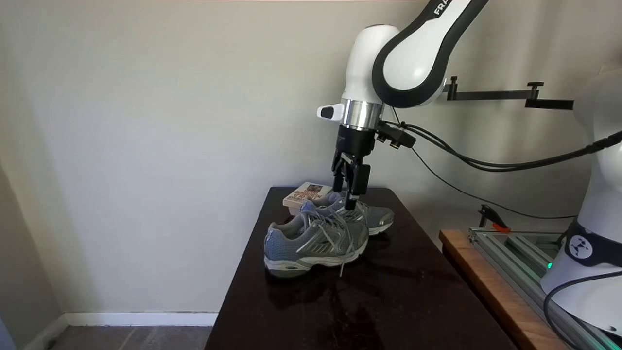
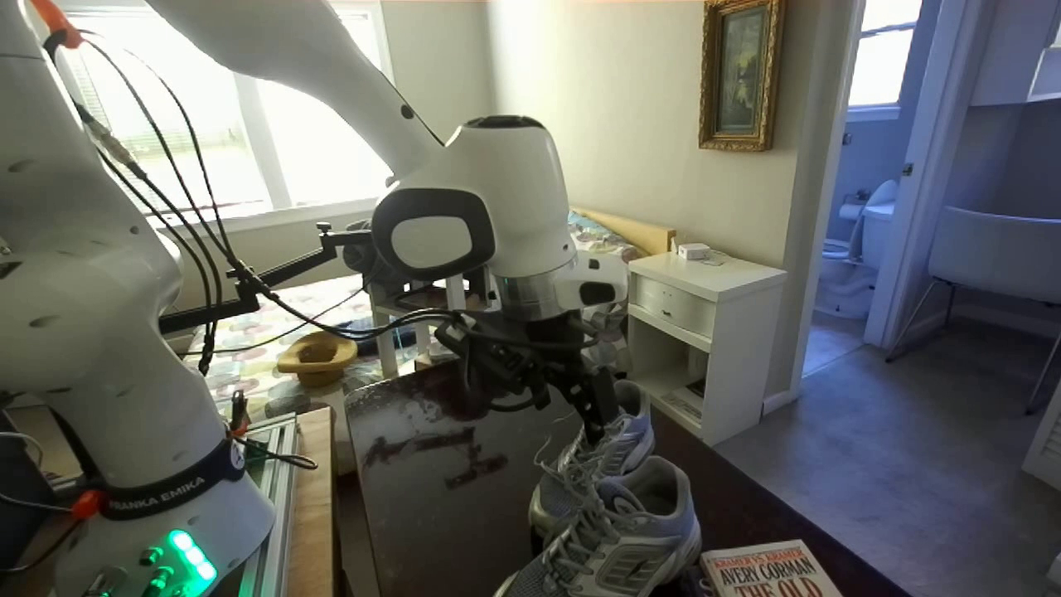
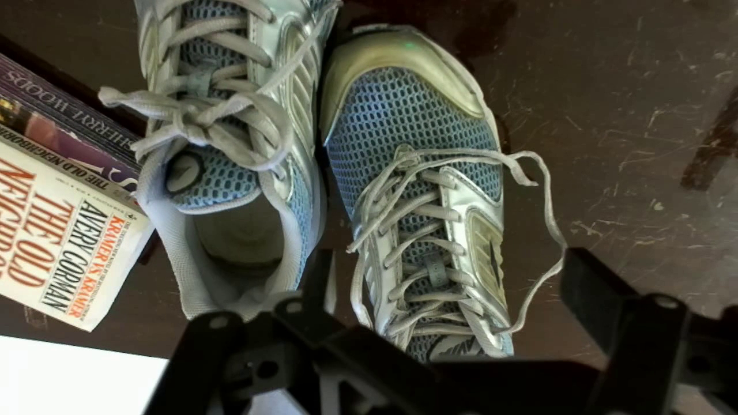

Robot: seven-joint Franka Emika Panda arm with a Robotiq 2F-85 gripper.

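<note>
Two grey-blue running shoes stand upright side by side. The loose-laced shoe (image 3: 415, 242) lies between my fingers in the wrist view, its untied lace (image 3: 550, 207) looping out to the right. Beside it is the shoe with a tied bow (image 3: 228, 117), its opening facing the lower part of that view. In exterior view 1 the loose-laced shoe (image 1: 318, 242) is nearer the camera, partly covering the bow-tied shoe (image 1: 376, 217). My gripper (image 1: 345, 198) points down above the pair, fingers wide apart, nothing gripped. Whether a fingertip touches a shoe is unclear.
Stacked paperback books (image 3: 62, 228) lie against the bow-tied shoe's side. The dark table (image 1: 396, 291) is bare toward the camera in exterior view 1. A wooden bench (image 1: 466, 256) carries the arm's base; a white cabinet (image 2: 706, 288) stands past the table.
</note>
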